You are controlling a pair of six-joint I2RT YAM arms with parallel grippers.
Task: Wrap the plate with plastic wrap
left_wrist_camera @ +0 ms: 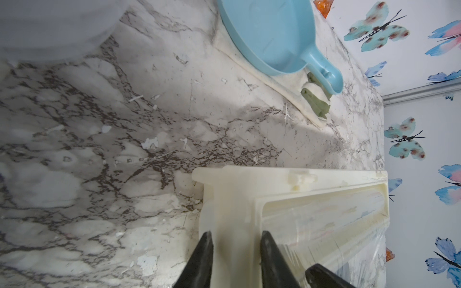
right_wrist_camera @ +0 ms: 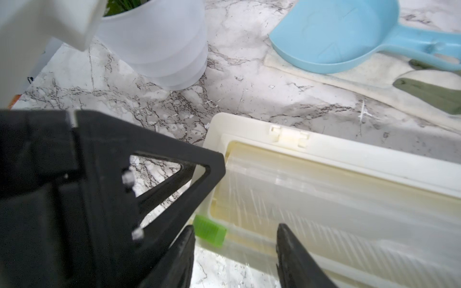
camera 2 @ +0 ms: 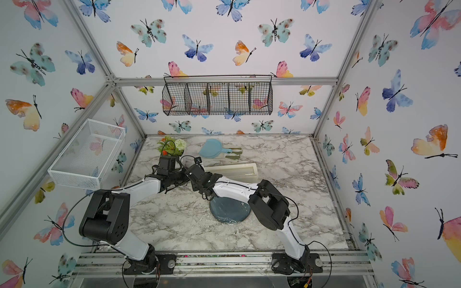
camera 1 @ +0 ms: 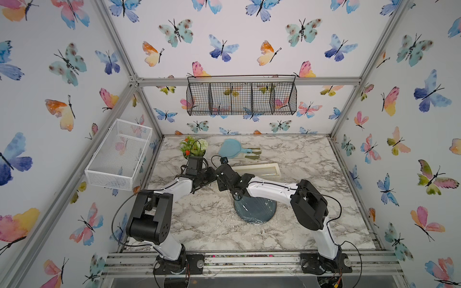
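Observation:
The plastic wrap dispenser (right_wrist_camera: 365, 148), a long cream box with clear film across it, lies behind the plate. Its end is between the fingertips of my left gripper in the left wrist view; whether they press on it does not show. My right gripper stands part open over the dispenser's front edge, with the green slider (right_wrist_camera: 209, 230) beside its left finger. The blue-grey plate (camera 1: 255, 210) lies on the table under the right arm, its far edge hidden. Shiny clear film shows on it.
A potted plant (right_wrist_camera: 158, 43) stands behind the left gripper. A light blue pan (right_wrist_camera: 336, 36) rests on a cloth at the back. Both grippers are close together. The right side of the table (camera 1: 317, 163) is clear.

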